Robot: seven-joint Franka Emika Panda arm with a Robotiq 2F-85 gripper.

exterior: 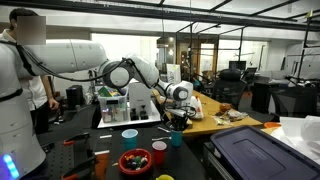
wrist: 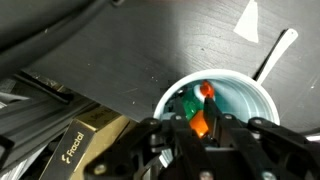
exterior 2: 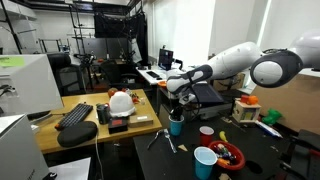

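Observation:
My gripper points down over a blue cup point(exterior: 176, 139), which stands on the dark table. In the wrist view, the pale inside of this cup point(wrist: 262, 104) fills the lower right, partly covered by the black fingers. Something orange-red point(wrist: 207, 90) and something green or teal show inside it; I cannot tell what they are. Whether the fingers touch either of these, or how wide apart they stand, is hard to make out. Exterior view 2 has the gripper point(exterior 2: 175, 108) directly above the same cup point(exterior 2: 176, 128).
Nearer the arm's base stand a second blue cup point(exterior: 130, 138), a red cup point(exterior: 159, 152) and a red bowl point(exterior: 135, 164) with small items. Scissors or a similar tool point(exterior 2: 181, 148) lie close by. A large dark tray point(exterior: 265, 160) takes up the right side.

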